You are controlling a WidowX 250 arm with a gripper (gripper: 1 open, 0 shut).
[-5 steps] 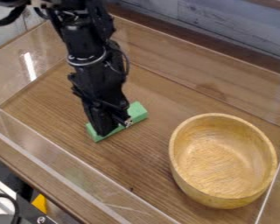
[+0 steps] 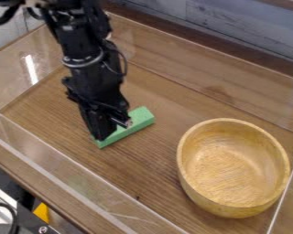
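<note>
The black gripper [image 2: 110,122] is low over the wooden table, its tip by the left part of a green block [image 2: 132,124]. It looks shut, with nothing seen between its fingers, though the arm's dark parts make the tips hard to make out. The block lies flat and diagonal on the table, partly behind the gripper.
A round yellow wooden bowl [image 2: 233,190] sits at the front right. The table [image 2: 198,82] is clear at the back and right, up to a whitish wall. The table's front edge runs along the lower left, with cables below.
The gripper has shifted left from over the block, uncovering more of it. The block looks slightly shifted at most.
</note>
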